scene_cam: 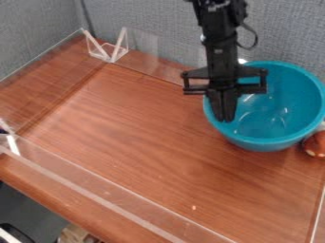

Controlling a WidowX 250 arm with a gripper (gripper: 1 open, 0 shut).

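Observation:
My black gripper [223, 102] reaches down from the top into the left part of a blue plastic bowl [282, 112] at the right of the table. Its fingertips are low at the bowl's left rim, and it looks shut, with nothing seen between its fingers; whether it touches the rim cannot be told.
A red object [315, 145] lies just right of the bowl, partly cut off. A clear plastic corner piece stands at the back left against the grey walls. The wooden table [127, 142] is clear across its middle and front, with clear panels along its edges.

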